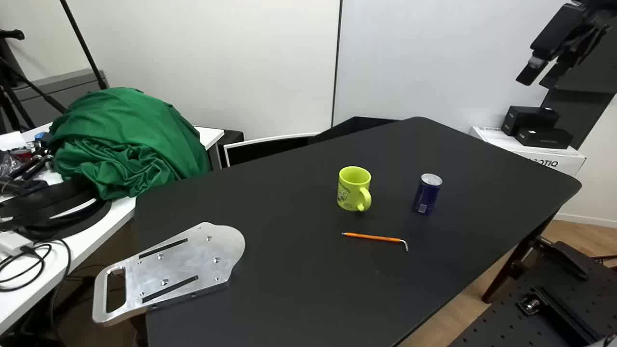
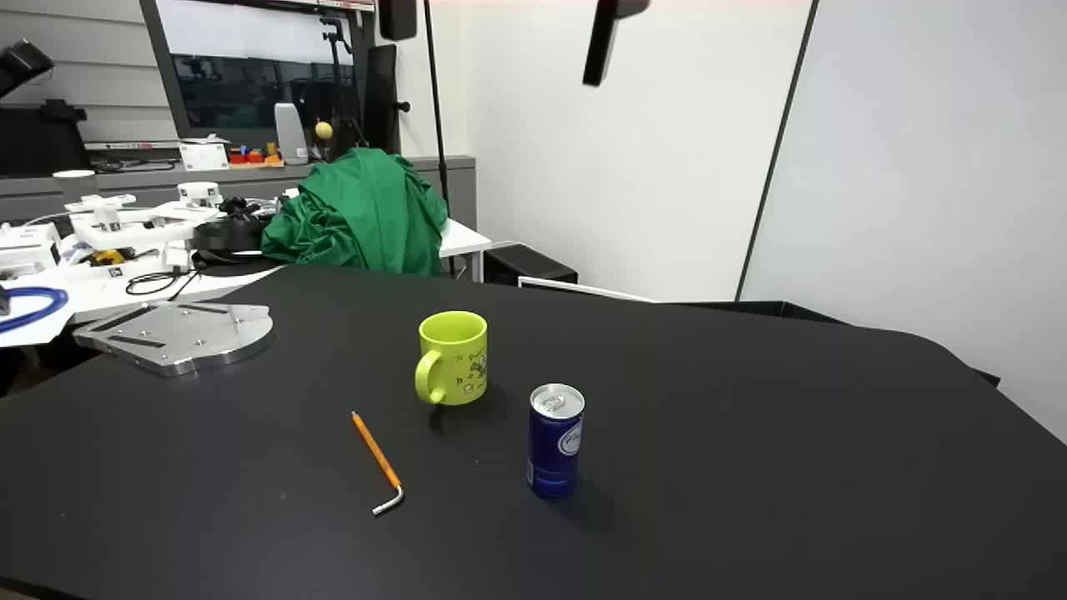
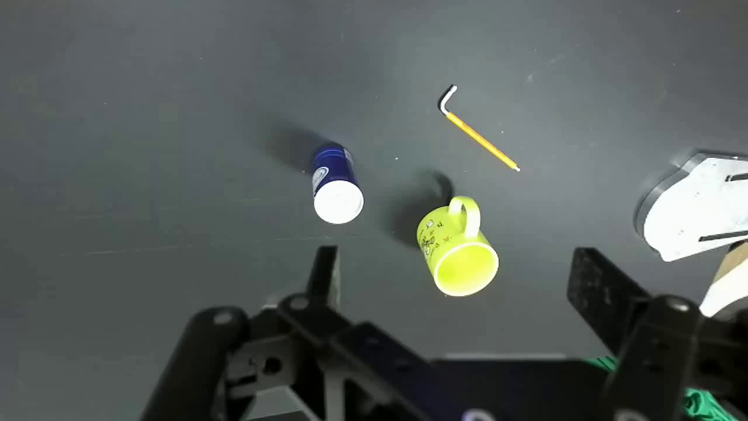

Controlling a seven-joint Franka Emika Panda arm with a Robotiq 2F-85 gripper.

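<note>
Upright on the black table stands a lime green mug (image 1: 351, 193), empty as far as its inside shows in the wrist view. A dark blue can (image 2: 555, 450) with a silver top is upright a short way from it. An orange hex key (image 1: 371, 237) with a bent metal end lies flat near both. High above the table, my gripper is open, its two fingers (image 3: 324, 277) wide apart and nothing held between them. From the wrist camera the mug appears in the gap between the fingers, but far below them.
A silver metal plate (image 1: 179, 263) with a handle slot lies at the table's edge, partly overhanging. Beyond it, a side table carries a green cloth (image 1: 124, 139), cables and clutter. Much of the black table (image 2: 800, 450) is bare.
</note>
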